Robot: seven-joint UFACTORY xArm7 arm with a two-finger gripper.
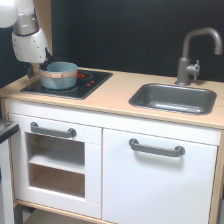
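Note:
A grey-blue pot (pixel 60 80) with a brownish rim sits on the black stovetop (pixel 91 85) of the toy kitchen, at the upper left of the view. The white robot arm (pixel 30 42) reaches in from the upper left. Its dark gripper (pixel 44 64) is at the pot's back left rim, close against it or touching. The fingers are small and dark against the dark wall, so whether they close on the rim cannot be made out.
To the right are the sink (pixel 174 97) and its faucet (pixel 194 55). The wooden counter (pixel 118 92) between stove and sink is clear. Below are an oven door (pixel 57 131) with a grey handle and a white cabinet door (pixel 158 185), both shut.

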